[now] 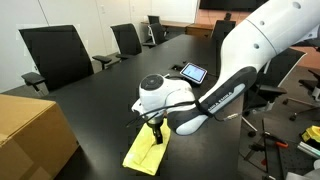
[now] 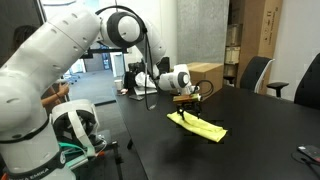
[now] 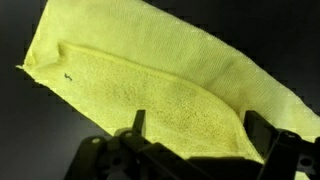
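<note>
A yellow cloth (image 1: 146,151) lies on the dark table, with one part folded over another as the wrist view shows. In the second exterior view the cloth (image 2: 205,129) stretches out below the arm. My gripper points down at the cloth, its two dark fingers well apart. Only cloth surface shows between the fingertips, and none of it is pinched. The right finger (image 3: 260,132) is close to the fold's edge; whether it touches the cloth I cannot tell.
A cardboard box (image 1: 36,140) stands at the left of the table. Toward the far end lies a tablet-like device (image 1: 193,73). Black chairs (image 1: 56,53) line the table's far side. Bare table surrounds the cloth.
</note>
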